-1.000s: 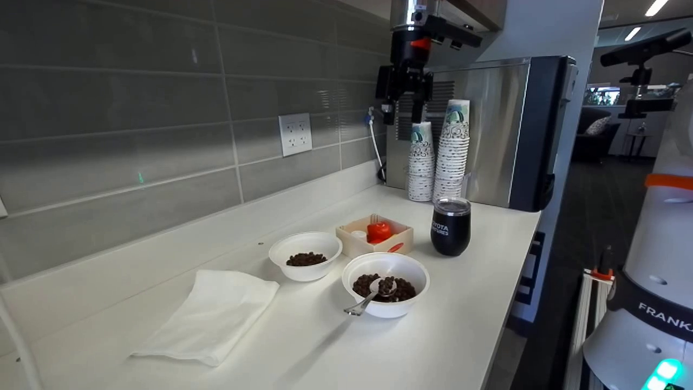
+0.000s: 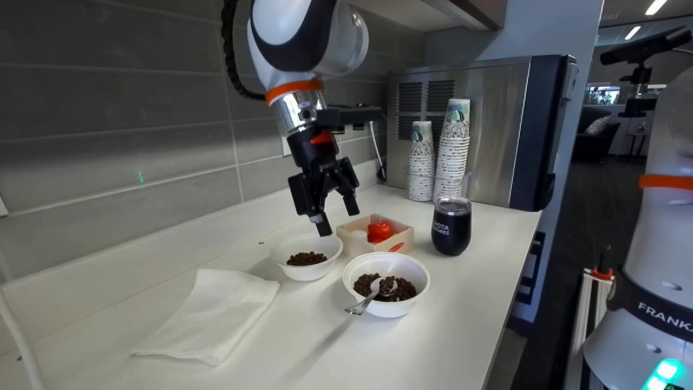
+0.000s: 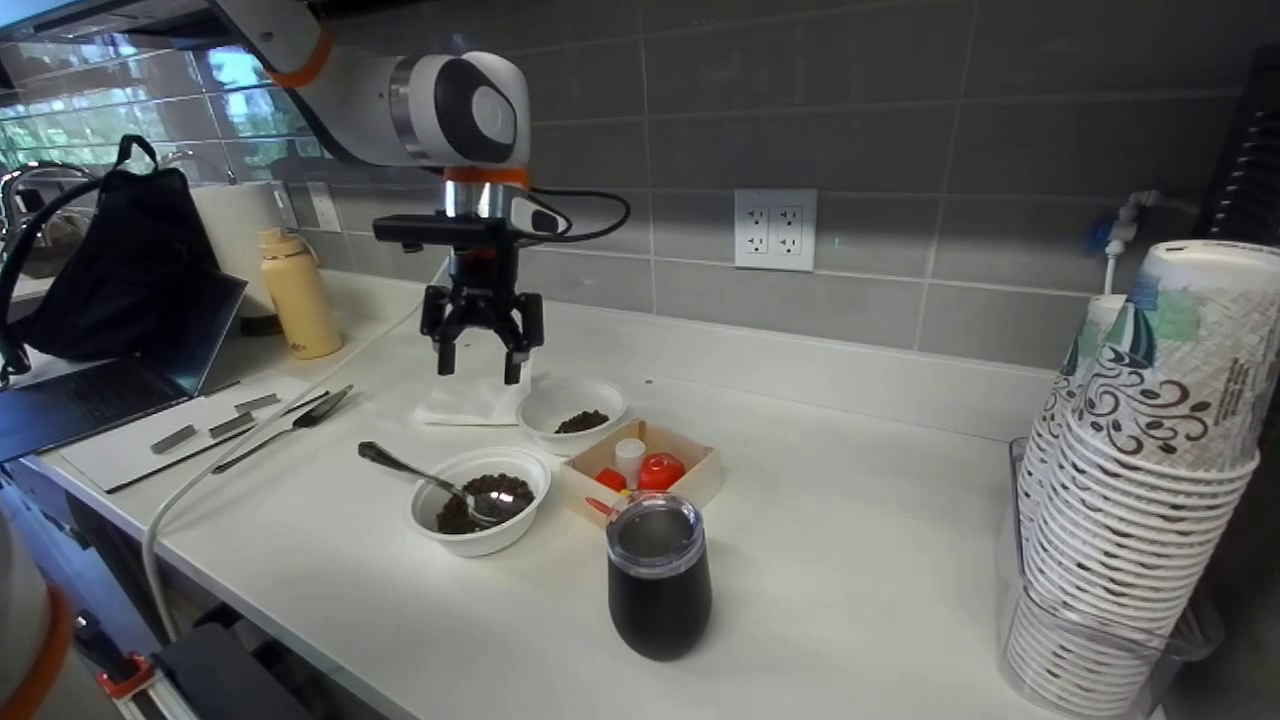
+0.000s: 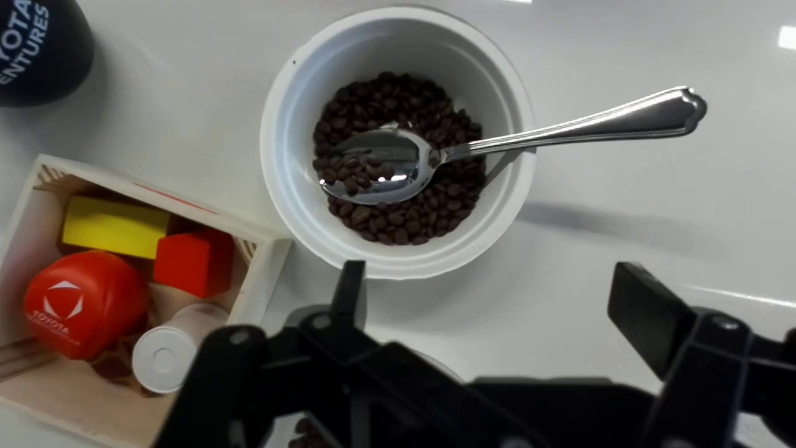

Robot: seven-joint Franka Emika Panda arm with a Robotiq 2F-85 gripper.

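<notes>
My gripper [image 2: 336,222] hangs open above the far white bowl [image 2: 283,254], its fingers empty and apart. That bowl holds some dark beans [image 3: 583,421]. Closer to the counter's front edge is a second white bowl [image 4: 289,153] with more dark beans [image 4: 403,224]. A metal spoon [image 4: 597,128] rests in this nearer bowl; a few beans lie in its scoop and the handle sticks out over the rim. In the wrist view the fingers stand wide apart below the spoon bowl, and my gripper covers most of the far bowl.
Beside the bowls sits a wooden box [image 4: 261,280] with a red round item, blocks and a white cylinder. A black tumbler [image 2: 451,227], stacked paper cups [image 3: 1152,516] and a folded white cloth [image 2: 214,312] also occupy the counter. Bare counter lies around the spoon handle.
The arm has come down from high near the paper cups and moved left in exterior view 1, to above the far bowl. Bowls, spoon and box look unmoved.
</notes>
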